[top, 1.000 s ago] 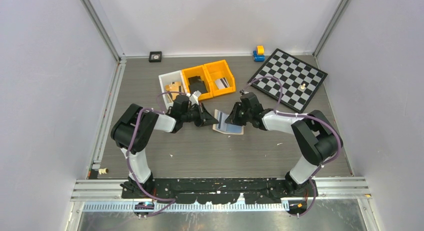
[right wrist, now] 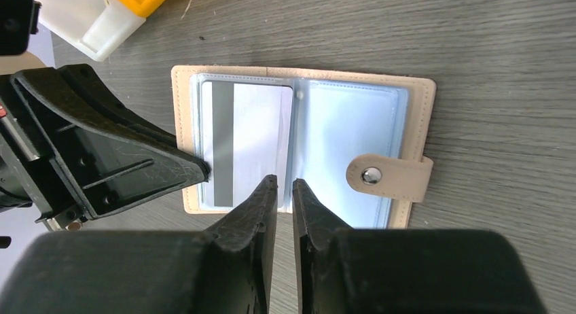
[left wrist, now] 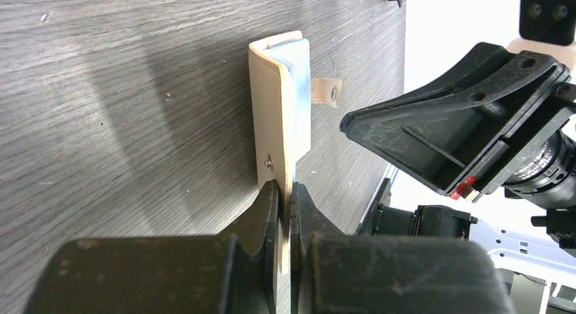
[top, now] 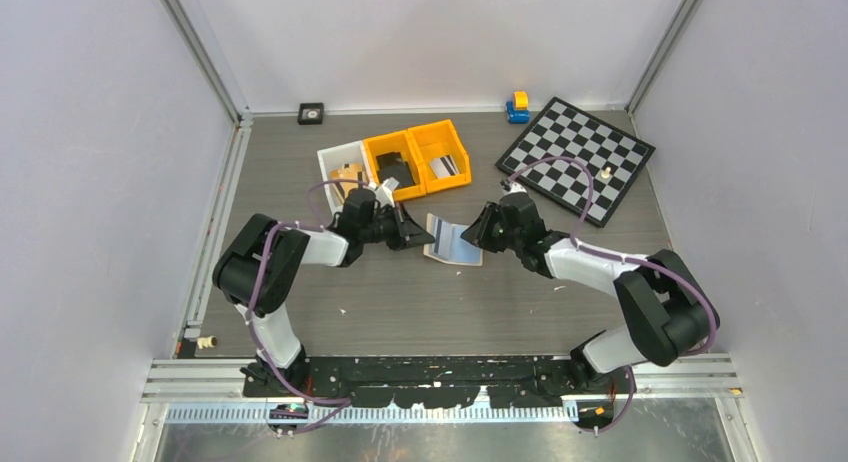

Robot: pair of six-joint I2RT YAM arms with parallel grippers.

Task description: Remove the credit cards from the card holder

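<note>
The beige card holder (right wrist: 421, 117) lies spread open, with clear bluish pockets inside. A white card (right wrist: 261, 137) with a grey stripe sits in the pocket nearer my left gripper; the other pocket (right wrist: 346, 124) shows no card. My left gripper is shut on the holder's edge, which shows between its fingers. In the left wrist view the holder is seen edge-on, its snap strap (left wrist: 326, 91) sticking out to the right. My right gripper is slightly open over the lower edge of the holder, its fingertips near the card's lower right corner, nothing visible between them.
Behind the arms stand a white bin (top: 326, 165) and two joined orange bins (top: 462, 180); striped cards (top: 444, 167) lie in the right one. A chessboard (top: 576, 160) lies at the back right. The front of the table is clear except for a small cream-coloured object near the left corner.
My right gripper has moved to the right, away from the left one. My left gripper and the holder have shifted slightly left. The bins have stayed put.
</note>
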